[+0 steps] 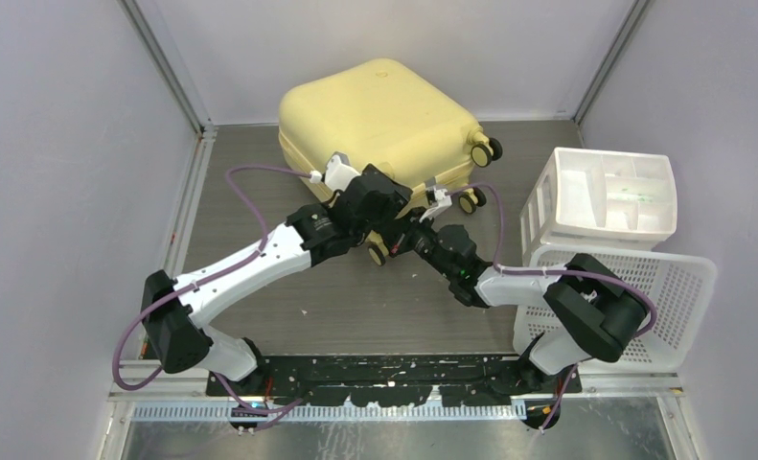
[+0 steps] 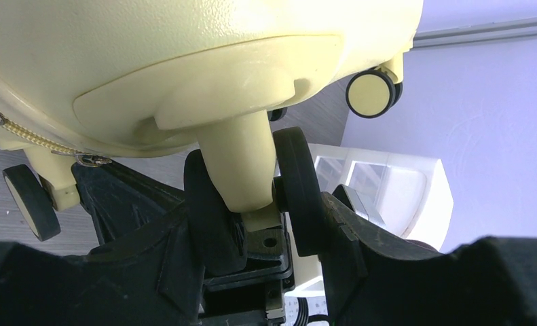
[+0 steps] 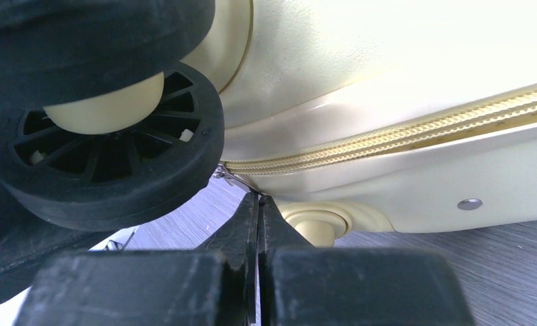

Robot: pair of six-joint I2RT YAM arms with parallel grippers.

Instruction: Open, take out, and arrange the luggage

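A pale yellow suitcase lies on the grey floor at the back, wheels to the front and right. In the left wrist view my left gripper is shut on one of the suitcase's wheels. My right gripper is shut beneath the zipper, its tips at a metal zipper pull beside a large black wheel; whether it pinches the pull is not clear. In the top view both grippers meet at the suitcase's front, largely hidden by the arms.
A white bin with compartments stands at the right, with a perforated white basket in front of it. Bare floor lies front left of the suitcase. Walls enclose the area at the back and sides.
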